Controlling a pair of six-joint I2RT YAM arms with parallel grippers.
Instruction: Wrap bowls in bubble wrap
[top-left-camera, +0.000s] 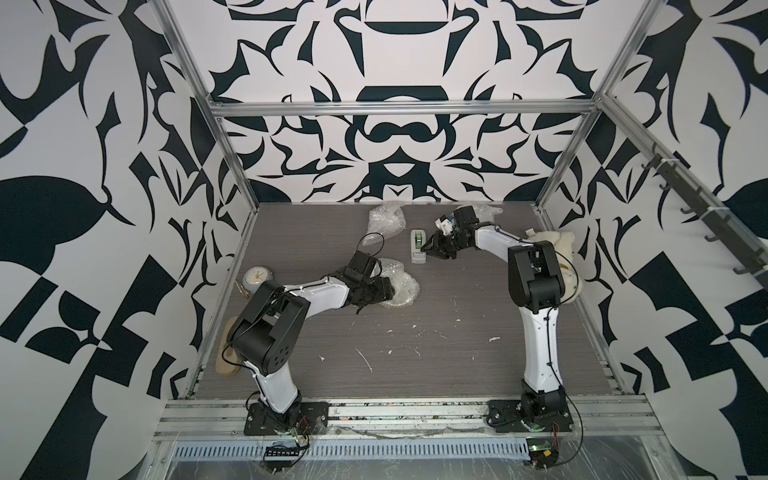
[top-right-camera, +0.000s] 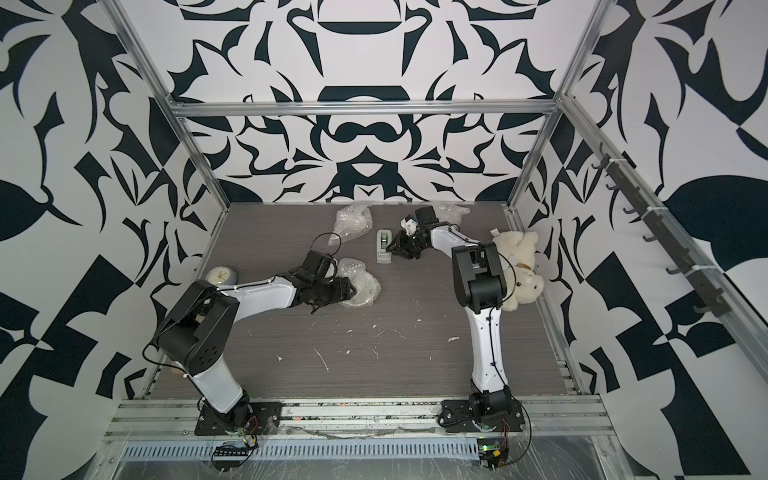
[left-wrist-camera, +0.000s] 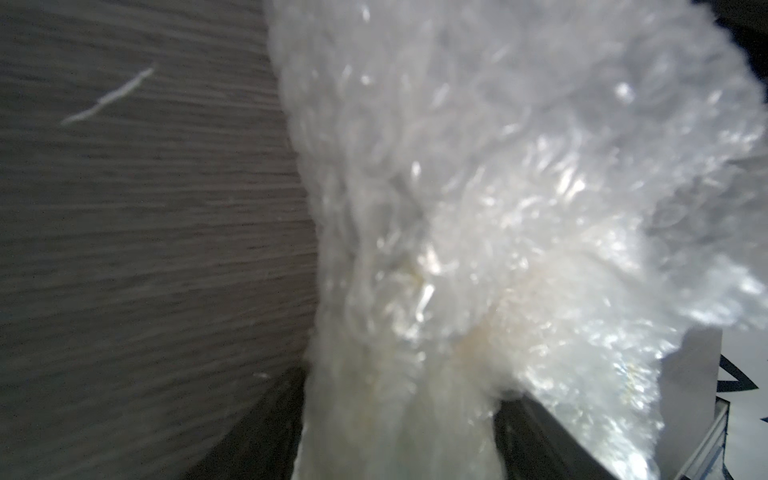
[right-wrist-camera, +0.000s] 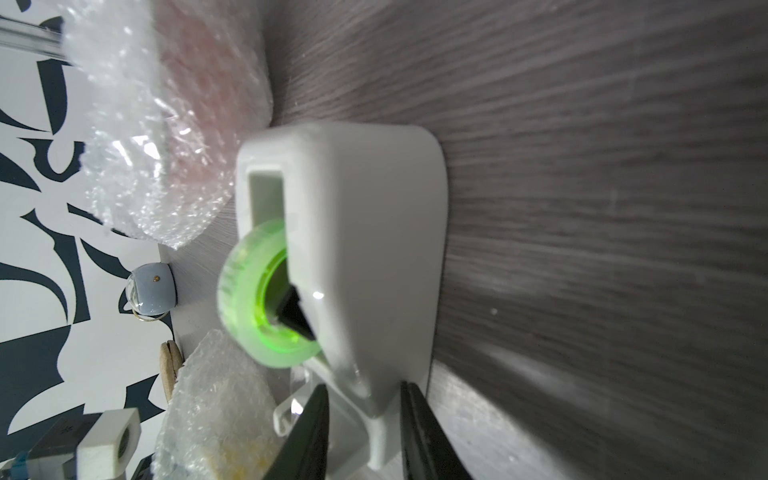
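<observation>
A crumpled bubble wrap bundle lies mid-table; in the left wrist view its cloudy folds fill the right half, with my left gripper around part of it, fingertips largely hidden, so how far it is closed is unclear. A white tape dispenser with green tape stands upright on the table in the right wrist view, just beyond my right gripper, whose fingers are open at its near end. More bubble wrap bundles lie at the back; one shows something pinkish inside.
A plush bear lies at the right edge. A round clock-like item and a tan object sit along the left edge. The front middle of the table is clear apart from small white scraps.
</observation>
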